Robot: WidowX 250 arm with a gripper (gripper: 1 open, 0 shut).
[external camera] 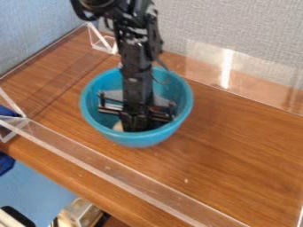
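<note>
A teal plastic bowl [169,89] stands on the wooden table, left of centre. The black gripper [135,119] reaches down from the top into the bowl, its lower end near the bowl's floor on the front side. The fingers are mostly dark against the inside, and whether anything is between them is hidden. A small pale patch shows low in the bowl at the gripper's left.
Bare wooden tabletop [219,151] fills the right and front. Clear plastic edging runs along the back and the left front. White frames stand at the back left and left edge, with grey walls behind.
</note>
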